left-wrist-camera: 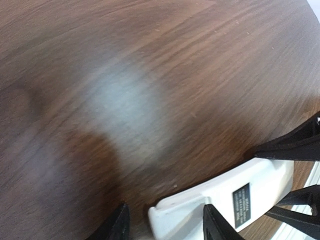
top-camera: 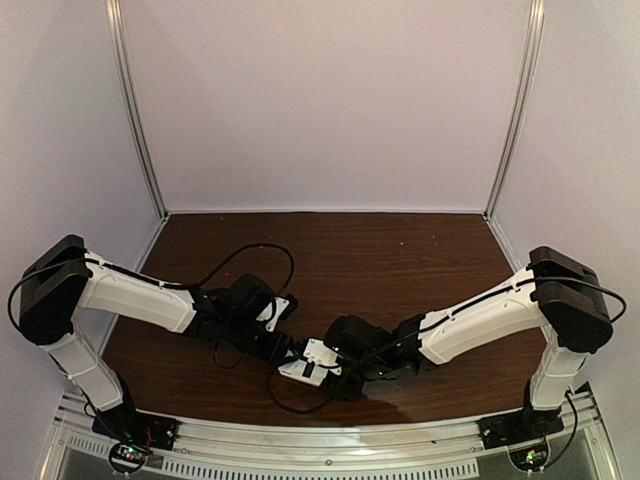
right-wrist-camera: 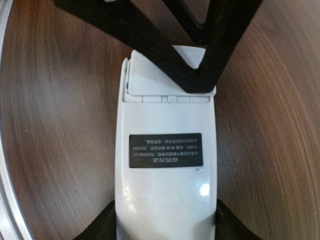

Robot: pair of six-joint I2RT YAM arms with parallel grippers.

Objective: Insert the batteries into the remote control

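The white remote control [top-camera: 300, 368] lies back-side up at the front middle of the table, with a dark label on it [right-wrist-camera: 165, 150]. My right gripper is shut on the remote's lower end, a finger on each side. My left gripper is part open at the other end, over the battery cover, its fingers on either side of that end in the left wrist view. In the right wrist view its black fingers reach over the cover. No batteries can be made out.
The dark wooden table [top-camera: 340, 260] is clear behind the arms. A metal rail [top-camera: 330, 435] runs along the front edge, close to the remote. Black cables loop over and beside both arms.
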